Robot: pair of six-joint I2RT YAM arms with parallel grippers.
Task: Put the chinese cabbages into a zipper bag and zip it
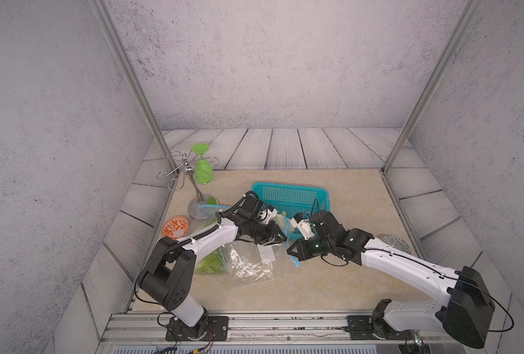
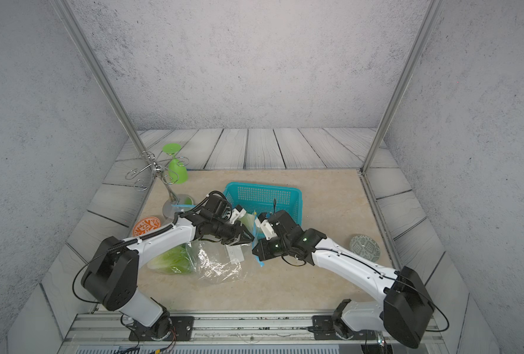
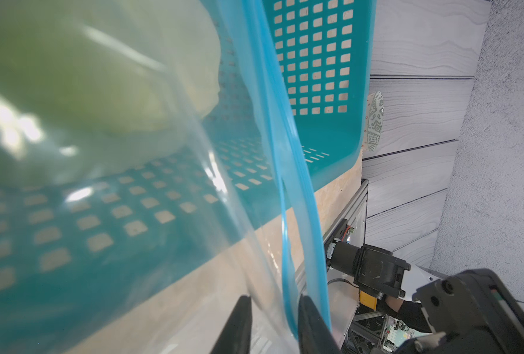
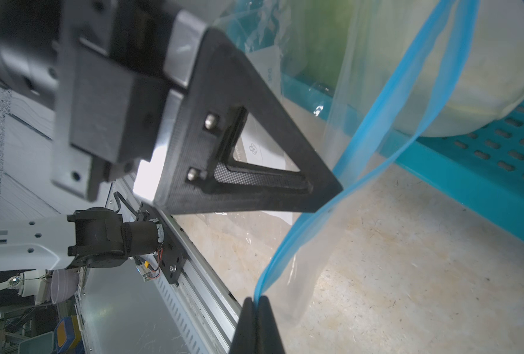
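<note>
A clear zipper bag (image 1: 250, 262) with a blue zip strip (image 4: 356, 153) lies partly on the table, its mouth edge raised before the basket. In the right wrist view my right gripper is shut on the lower end of that strip. Beside the strip, my left gripper is partly open; the blue edge passes close to one of its fingers (image 3: 318, 327), and whether they touch cannot be told. A pale cabbage (image 4: 486, 65) rests in the teal basket (image 1: 291, 188), seen partly through film. Another green cabbage (image 2: 173, 261) lies left, under clear plastic.
At the left stand a metal rack (image 1: 188, 171), a green goblet (image 1: 203, 172) and an orange-patterned bowl (image 1: 175, 227). A glass dish (image 2: 364, 247) sits far right. The table's front right is bare.
</note>
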